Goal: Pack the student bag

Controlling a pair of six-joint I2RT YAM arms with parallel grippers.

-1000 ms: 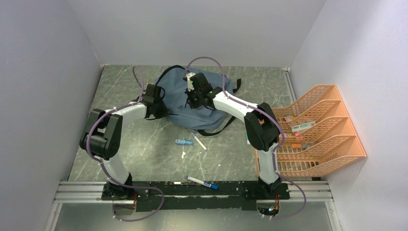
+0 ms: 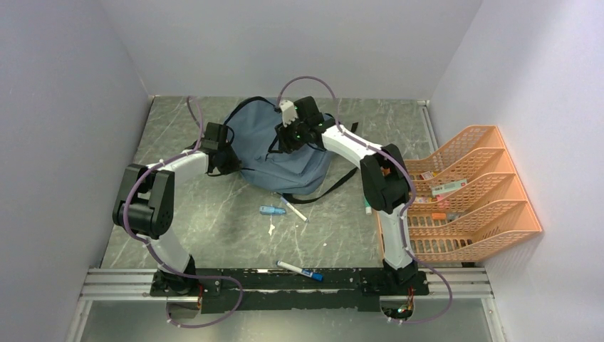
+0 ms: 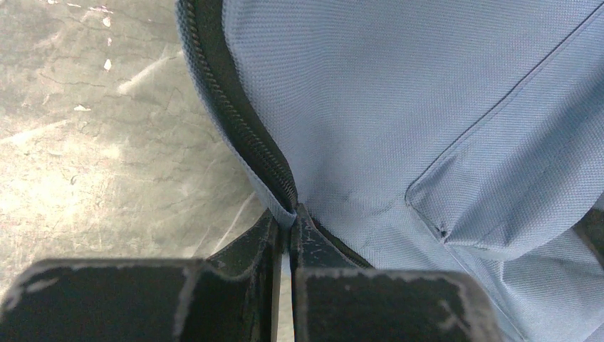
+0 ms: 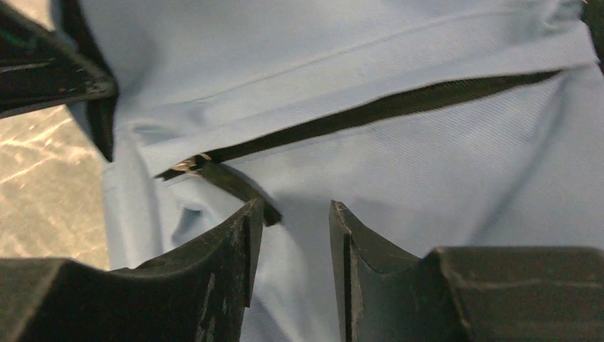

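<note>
The blue bag (image 2: 260, 139) lies flat on the grey table with its black straps spread around it. At its left edge my left gripper is shut on the bag's edge, by the black zipper (image 3: 249, 135). My right gripper is over the bag's middle, its fingers apart with nothing held between them. In the right wrist view a pocket zipper (image 4: 384, 110) runs across the bag, and a black pull tab (image 4: 238, 187) lies by its left end, close to the left fingertip. Whether that finger touches the tab I cannot tell.
In front of the bag lie a light-blue item (image 2: 271, 210) and a white marker (image 2: 293, 209). Another marker with a blue cap (image 2: 299, 271) is at the front edge. An orange compartment rack (image 2: 477, 246) holding small items stands at the right. The front-left table is clear.
My left gripper and the bag's left edge shifted slightly left. The right gripper has gone toward the back.
</note>
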